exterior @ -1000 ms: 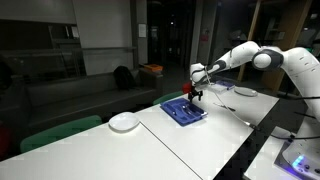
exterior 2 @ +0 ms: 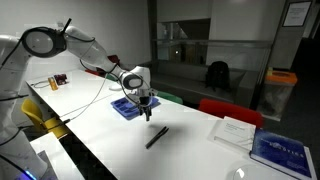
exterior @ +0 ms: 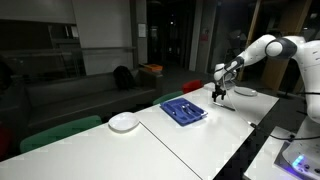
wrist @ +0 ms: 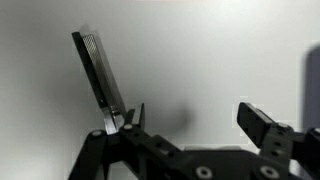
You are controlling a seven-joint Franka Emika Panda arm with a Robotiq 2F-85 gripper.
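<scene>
My gripper stands open, with bare white tabletop between its spread fingertips. In the wrist view, a long thin object, dark along one side and metallic along the other (wrist: 98,72), lies to the left of the left finger (wrist: 134,120); its lower end passes close beside that finger. Exterior view 2 shows a dark slim object (exterior 2: 157,138) flat on the table, with the gripper (exterior 2: 148,112) above the surface beyond it. A blue tray (exterior: 178,113) holding small items sits left of the gripper (exterior: 219,98) in exterior view 1.
A white plate (exterior: 124,122) rests farther left on the long white table (exterior: 120,155). Book-like boxes (exterior 2: 280,150) and another plate (exterior 2: 240,173) are at the right in exterior view 2. Chairs and a dark sofa (exterior: 80,90) stand behind. Much of the tabletop is clear.
In exterior view 1, the gripper has travelled rightward from over the blue tray to the table beyond the tray's right side. The tray has stayed put.
</scene>
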